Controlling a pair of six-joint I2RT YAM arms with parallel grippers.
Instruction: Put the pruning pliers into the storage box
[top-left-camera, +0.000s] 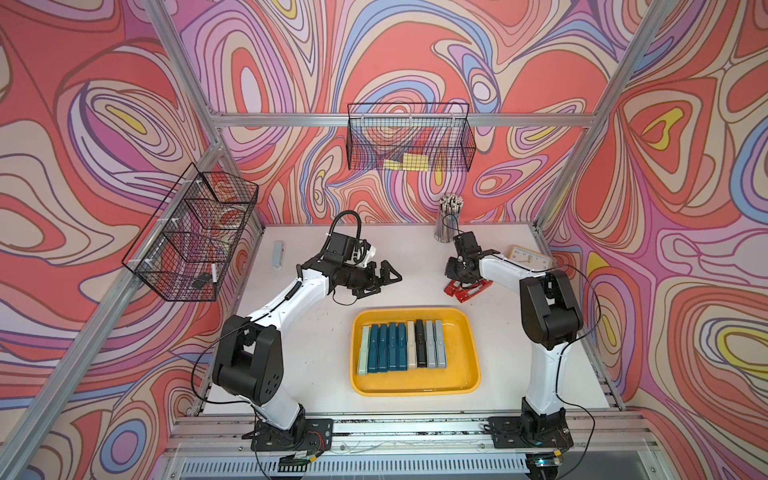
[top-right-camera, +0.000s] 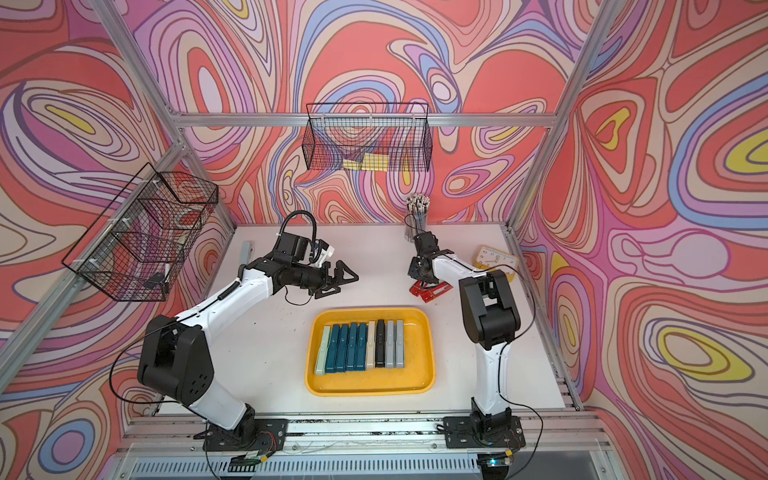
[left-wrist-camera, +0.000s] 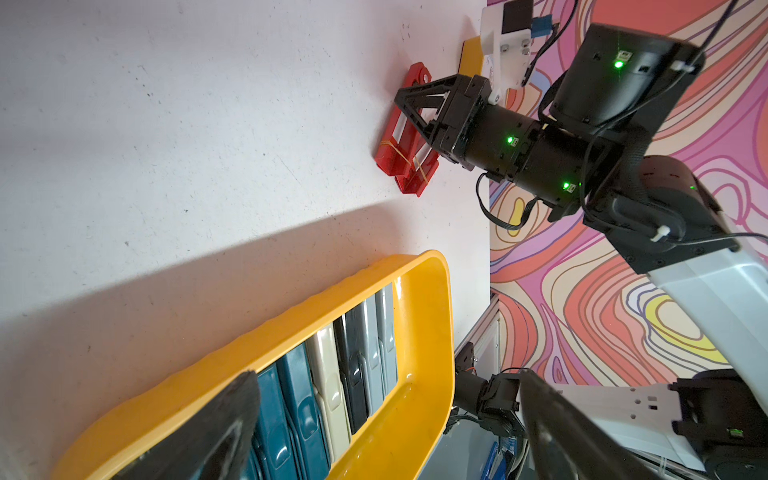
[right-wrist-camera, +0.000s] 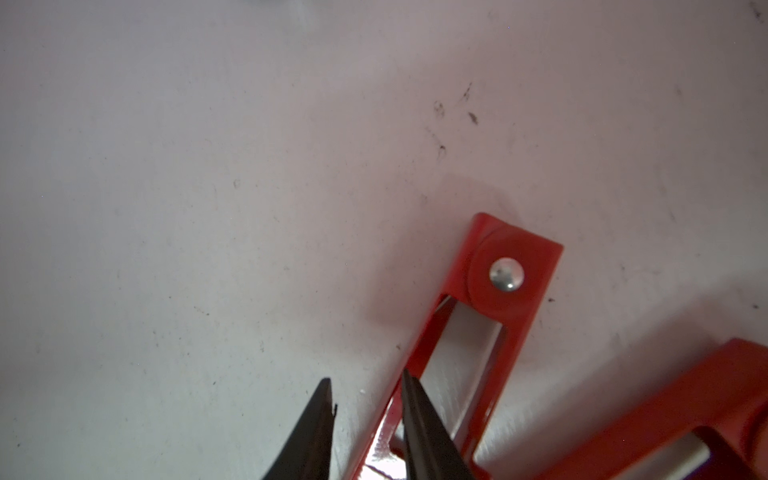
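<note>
Two red tools, taken as the pruning pliers (top-left-camera: 473, 291), lie side by side on the white table at the right. In the right wrist view, the nearer one (right-wrist-camera: 505, 297) has a silver rivet at one end. Its long edge runs down between the fingertips of my right gripper, which stand a little apart. Bare table shows between that edge and the left finger. The second red tool (right-wrist-camera: 680, 400) is partly cut off. My left gripper (top-left-camera: 389, 283) hangs open and empty above the table. A yellow box (top-left-camera: 460, 384) stands in front, holding a row of slim cases.
Behind the right gripper stands a mesh holder (top-left-camera: 445, 227) full of thin sticks. A pale power strip (top-left-camera: 529, 257) lies at the far right, a grey case (top-left-camera: 277, 254) at the far left. Wire baskets (top-left-camera: 410, 144) hang at the back and left. The box's right end is bare.
</note>
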